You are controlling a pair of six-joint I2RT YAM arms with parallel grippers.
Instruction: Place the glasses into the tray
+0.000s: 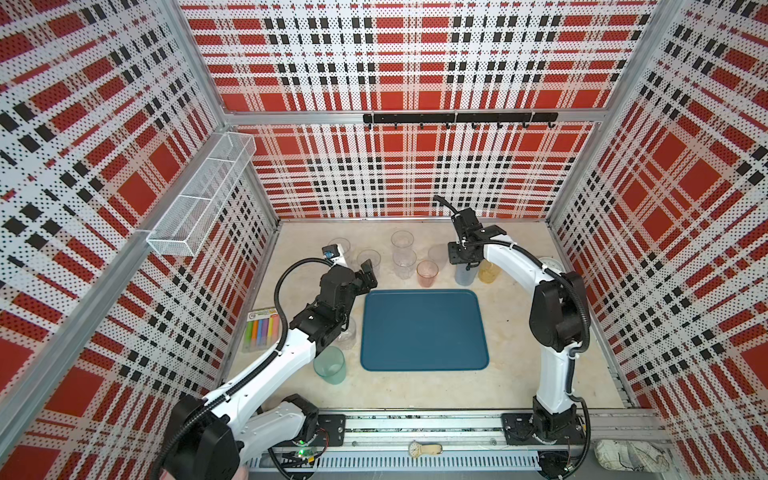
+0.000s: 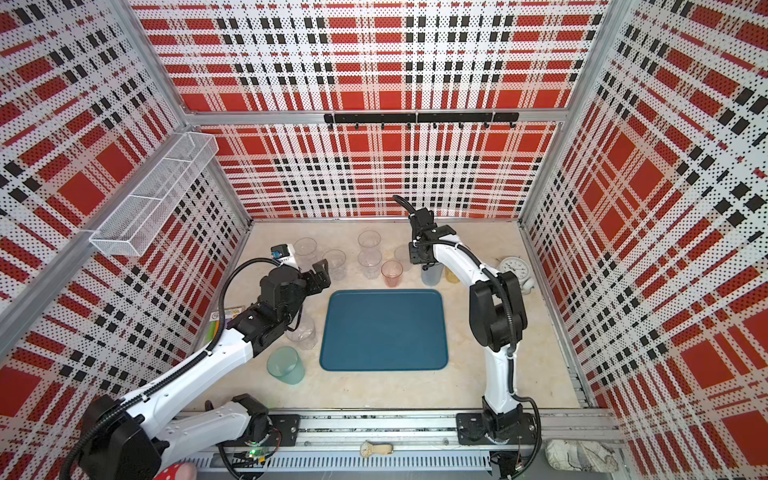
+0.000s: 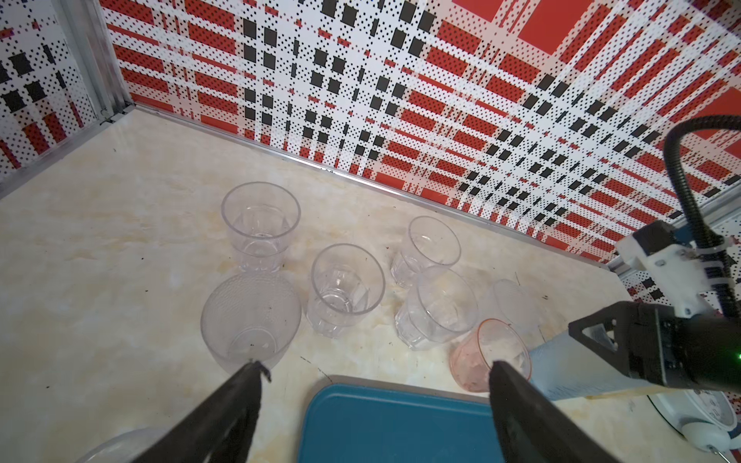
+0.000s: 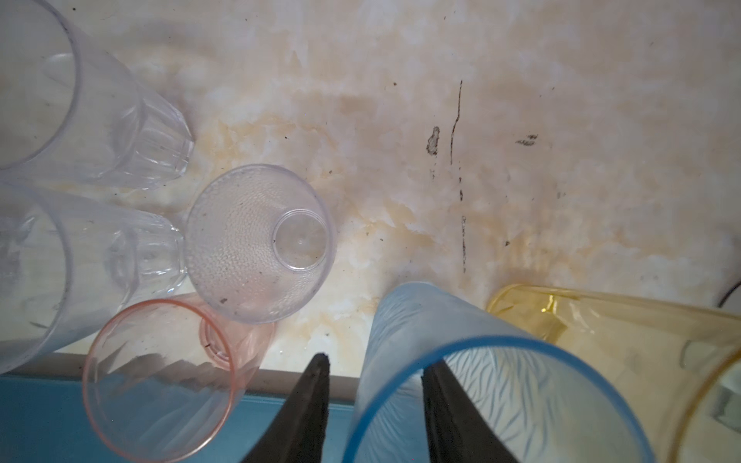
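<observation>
The blue tray (image 1: pixel 424 329) lies empty in the middle of the table. In the right wrist view, one fingertip (image 4: pixel 455 409) of my right gripper is within the blue glass (image 4: pixel 420 324) and the other outside, its rim passing between them. A gap shows, so this gripper is partly open. A pink glass (image 4: pixel 170 370), a clear glass (image 4: pixel 258 239) and a yellow glass (image 4: pixel 617 332) stand close by. My left gripper is open and empty above the table, with several clear glasses (image 3: pixel 347 285) beyond it. A green glass (image 1: pixel 329 365) stands front left.
Another clear glass (image 1: pixel 345 332) stands beside the tray, partly under the left arm. A white round object (image 2: pixel 516 270) sits at the right edge. Colored sticks in a box (image 1: pixel 261 329) lie at far left. The table right of the tray is free.
</observation>
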